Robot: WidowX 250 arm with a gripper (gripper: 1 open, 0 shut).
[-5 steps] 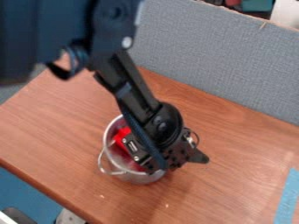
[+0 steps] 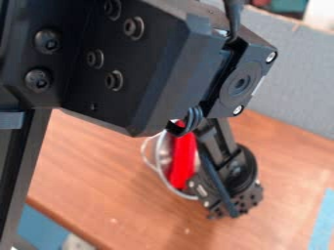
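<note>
The black arm fills the upper left of the camera view, its lower segment reaching down to the wrist housing (image 2: 235, 181). Behind it a metal pot (image 2: 164, 156) with a wire handle holds a red object (image 2: 182, 161), largely hidden by the arm. The gripper's fingers are not clearly visible at the lower end of the arm, so its state cannot be made out.
The wooden table (image 2: 117, 195) has clear surface left and right of the pot. A grey padded wall (image 2: 294, 88) stands behind, and a light blue strip (image 2: 319, 220) lies at the right.
The upper arm has come down and closer across the view, covering more of the pot. The wrist has shifted right and down from over the pot, exposing more of the red object.
</note>
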